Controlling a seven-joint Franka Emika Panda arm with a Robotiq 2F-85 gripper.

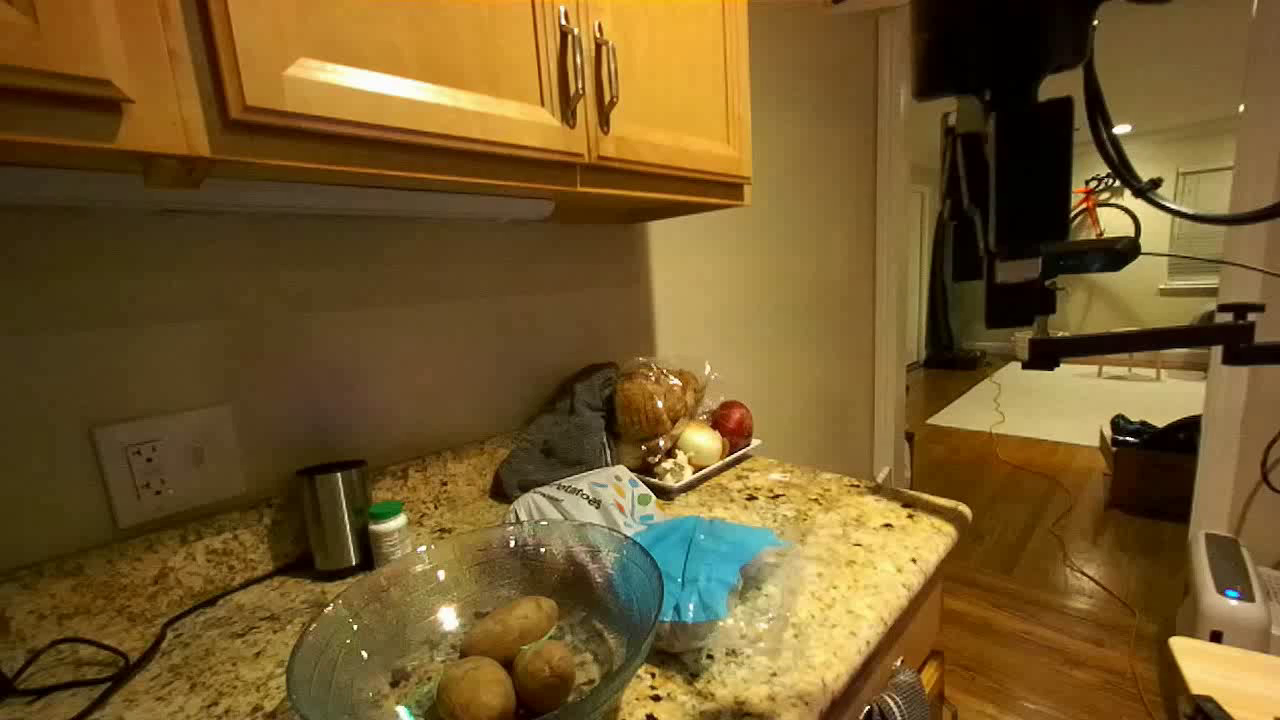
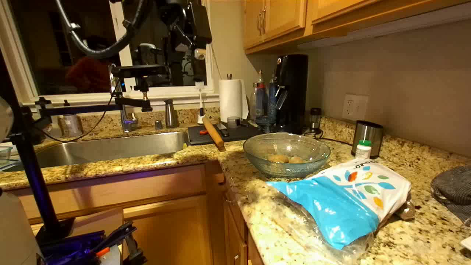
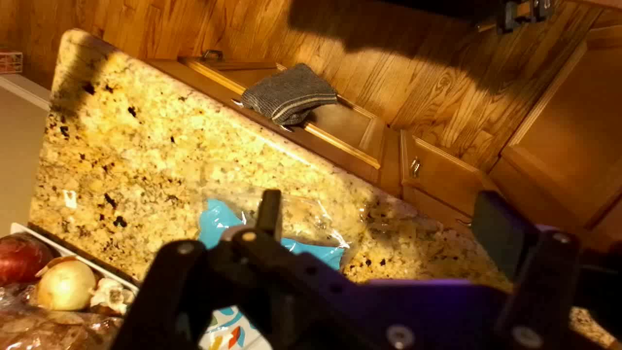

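Note:
In the wrist view my gripper stands open above the counter, its two fingers far apart and nothing held between them. A clear glass bowl [image 2: 286, 165] on the counter contains several brown potatoes [image 1: 509, 629]. Beside it lies a blue and white plastic potato bag [image 2: 329, 207] with a clear section, flat and crumpled; what is inside it cannot be told. From above, part of the bag's blue film [image 3: 216, 220] shows behind my gripper's dark body, which covers much of the rest. The bowl is out of sight in the wrist view.
A white tray [image 3: 36, 232] carries onions, garlic and a bagged item by the wall. A metal cup [image 1: 337, 516] and a green-capped bottle [image 1: 387, 534] stand behind the bowl. Upper cabinets [image 1: 408, 72] overhang the counter. Bare granite [image 3: 134, 140] extends toward the counter's end.

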